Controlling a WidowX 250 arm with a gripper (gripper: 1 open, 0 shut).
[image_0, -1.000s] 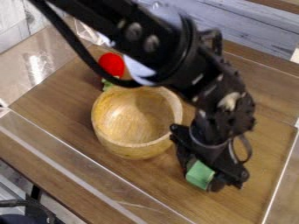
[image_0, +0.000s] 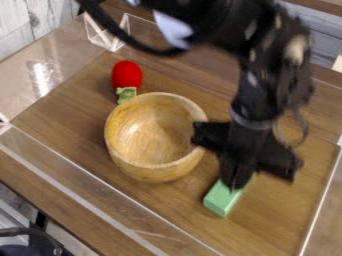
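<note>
My gripper (image_0: 235, 172) is blurred by motion and hangs just above a pale green block (image_0: 222, 200), which lies on the wooden table right of the bowl. The fingers look shut, with nothing clearly between them; the block's upper end is partly hidden behind them. A wooden bowl (image_0: 140, 146) sits at the centre-left. Behind it lies a red object with a green end (image_0: 126, 75), like a toy vegetable.
The table (image_0: 60, 125) has bare room at the left and along the front. Clear walls or edges border it at the left and right. A pale slatted surface runs beyond the back-left corner.
My gripper has risen from around the green block, which now shows more fully on the table. The red object behind the bowl is less covered by the arm.
</note>
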